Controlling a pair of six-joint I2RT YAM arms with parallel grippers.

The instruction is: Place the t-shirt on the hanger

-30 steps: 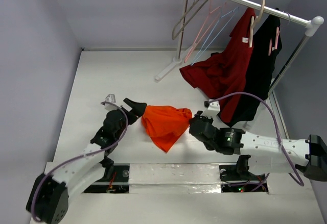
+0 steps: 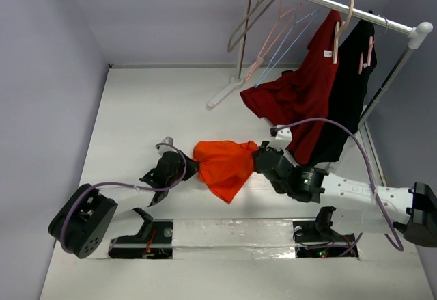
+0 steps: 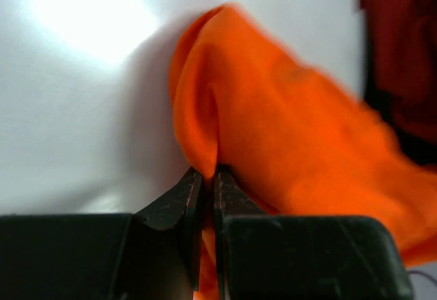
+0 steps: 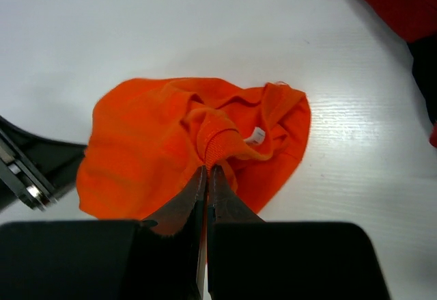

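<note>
The orange t-shirt [image 2: 224,167] is bunched up near the middle of the table, stretched between my two grippers. My left gripper [image 2: 196,165] is shut on its left edge; in the left wrist view a fold of the shirt [image 3: 205,122] runs between the fingertips. At the other side, my right gripper [image 2: 257,151] is shut on the shirt near its collar, where a white tag [image 4: 256,136] shows in the right wrist view. Bare hangers hang on the rack: a brown one [image 2: 249,23], a pink one [image 2: 273,33] and a blue one [image 2: 290,40].
The clothes rack's rail [image 2: 321,1] spans the back right. A dark red garment [image 2: 314,74] and a black one [image 2: 351,88] hang there, the red one's hem spreading onto the table. The table [image 2: 150,102] is clear at the back left.
My left gripper has come down to the shirt's left edge and gone from open to shut on it. The right arm and the shirt have shifted only slightly.
</note>
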